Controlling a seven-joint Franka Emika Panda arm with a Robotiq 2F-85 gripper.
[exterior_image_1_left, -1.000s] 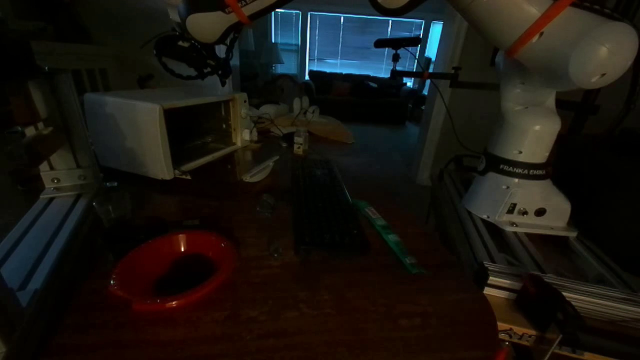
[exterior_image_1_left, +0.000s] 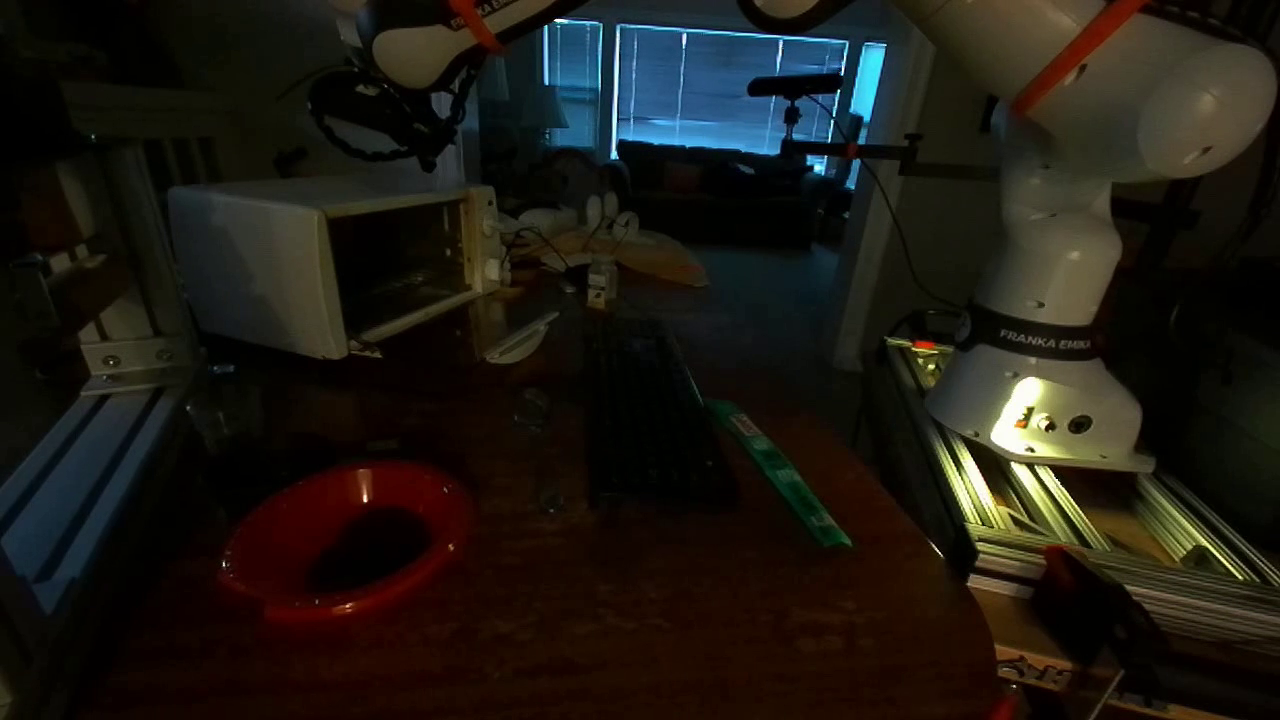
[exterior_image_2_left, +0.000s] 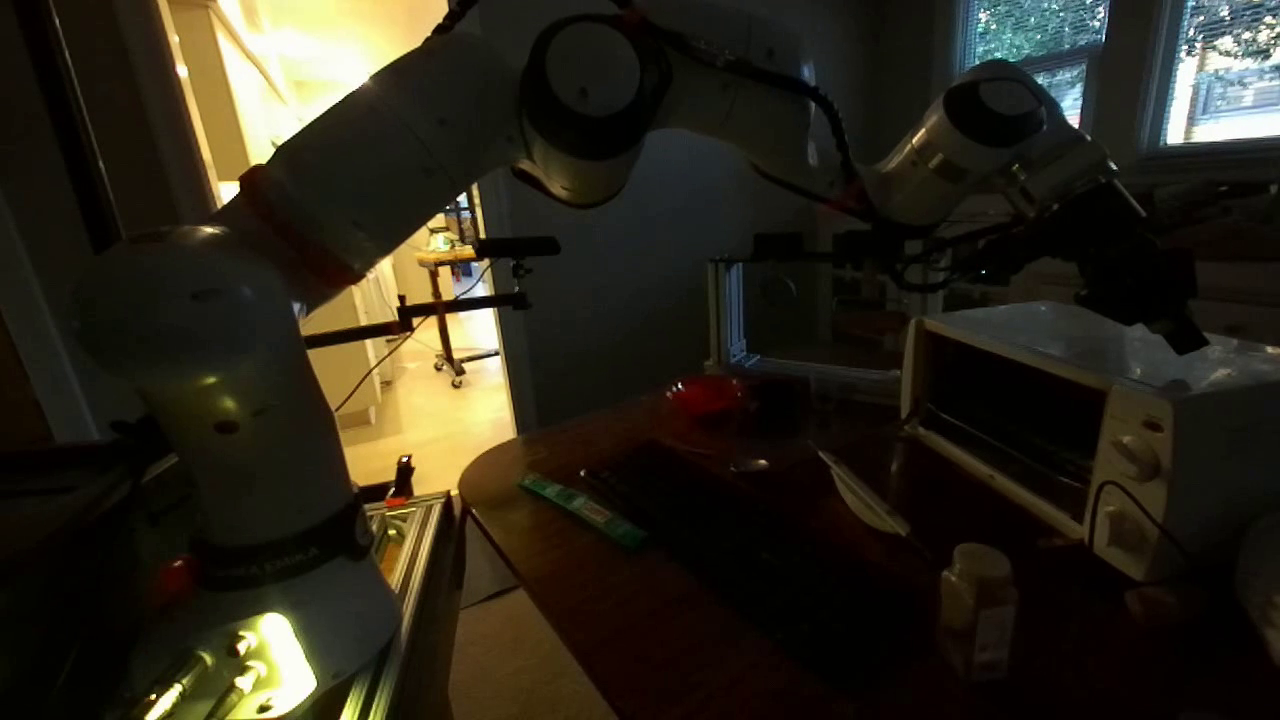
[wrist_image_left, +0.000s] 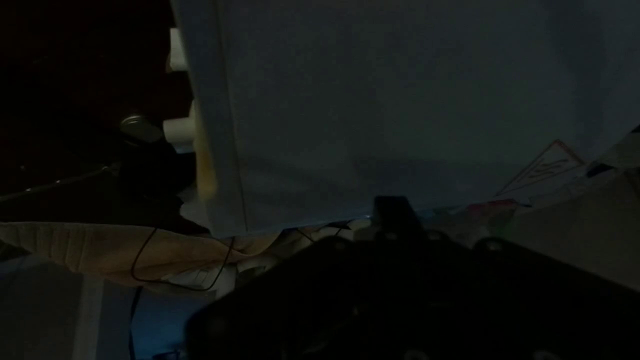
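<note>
My gripper is a dark shape at the bottom of the wrist view, its fingers together and nothing showing between them. It hangs above the top of a white toaster oven (exterior_image_1_left: 258, 270), whose front stands open on a dark inside. In exterior view 2 the gripper (exterior_image_2_left: 1182, 330) points down over the oven top (exterior_image_2_left: 1044, 330); whether it touches is too dark to tell. The wrist view is filled by the oven's pale top (wrist_image_left: 390, 108), with its knobs (wrist_image_left: 178, 132) at the left and a warning triangle near the right edge.
On the table lie a red bowl (exterior_image_1_left: 264, 564) with something dark in it, a black keyboard (exterior_image_1_left: 654, 420), a green packet (exterior_image_1_left: 780, 474) and a white dish (exterior_image_1_left: 522, 342). A bottle (exterior_image_2_left: 978, 612) stands near the oven's knob side.
The gripper has stayed in place but closed its fingers in exterior view 1. A yellowish light now shines on the robot's base and rails, which were dark before. Objects on the table have not moved.
</note>
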